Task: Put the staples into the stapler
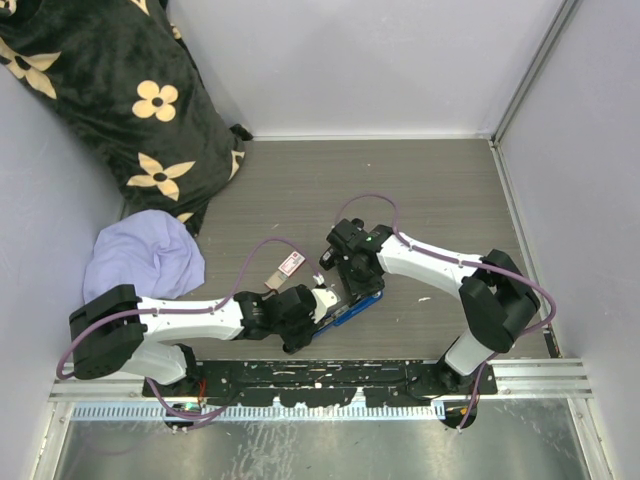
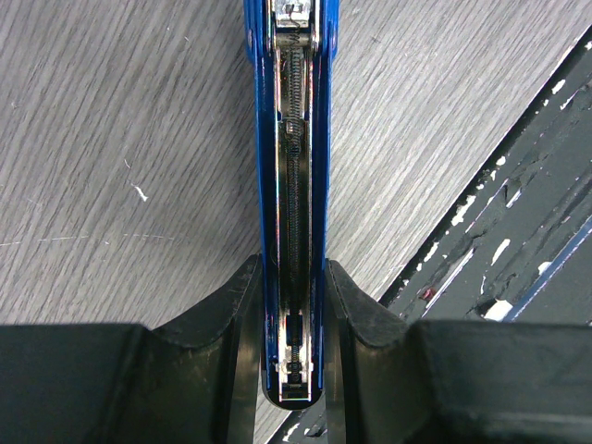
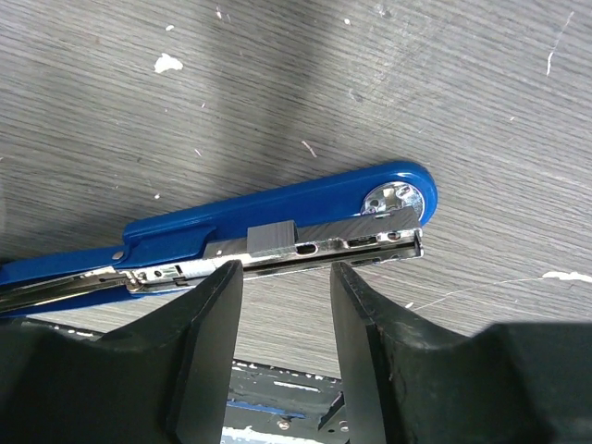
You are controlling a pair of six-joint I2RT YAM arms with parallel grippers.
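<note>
The blue stapler (image 3: pixel 305 208) lies unfolded on the table, its metal magazine exposed. On its cover half (image 2: pixel 294 157), where a long spring shows, my left gripper is shut, one finger on each side. A silver staple strip (image 3: pixel 271 239) sits at the magazine, part way along and short of its rounded end; how deep it sits I cannot tell. My right gripper stands open over the magazine, the left finger (image 3: pixel 227 289) near the strip and nothing between the two. From the top, the arms hide much of the stapler (image 1: pixel 352 312).
A small staple box (image 1: pixel 290 264) with a red and white label lies left of the stapler. A lilac cloth (image 1: pixel 145 255) and a dark flowered cushion (image 1: pixel 110 100) fill the left side. The back of the table (image 1: pixel 400 170) is clear.
</note>
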